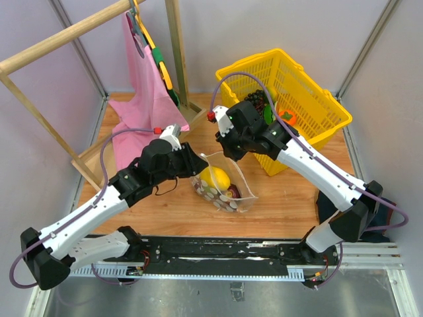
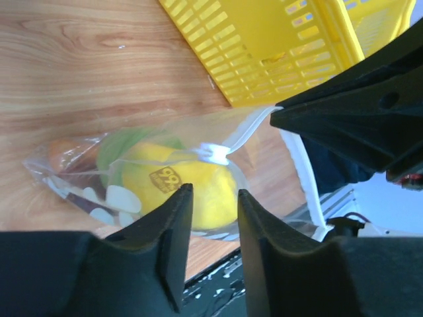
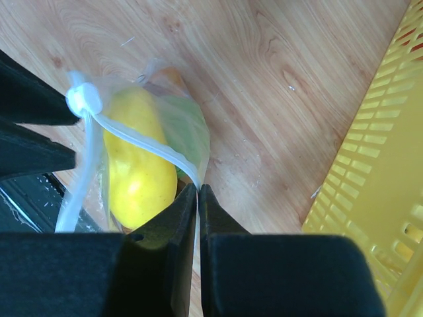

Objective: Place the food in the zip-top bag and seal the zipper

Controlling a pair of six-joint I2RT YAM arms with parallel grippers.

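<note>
The clear zip top bag [image 1: 213,197], printed with pale spots, lies on the wooden table with its mouth gaping. Inside are a yellow food item [image 1: 215,177], a dark red one [image 1: 231,192] and a green one [image 3: 185,132]. A white zipper slider [image 3: 84,99] sits on the rim. My right gripper is shut on the bag's zip rim, which runs between its fingertips. My left gripper stands part open with nothing gripped; in the right wrist view its fingers [image 3: 33,148] are close beside the slider.
A yellow basket [image 1: 287,72] with more food stands behind my right arm. To the left, a wooden rack [image 1: 59,38] carries a pink cloth [image 1: 142,79]. Bare table lies left and right of the bag.
</note>
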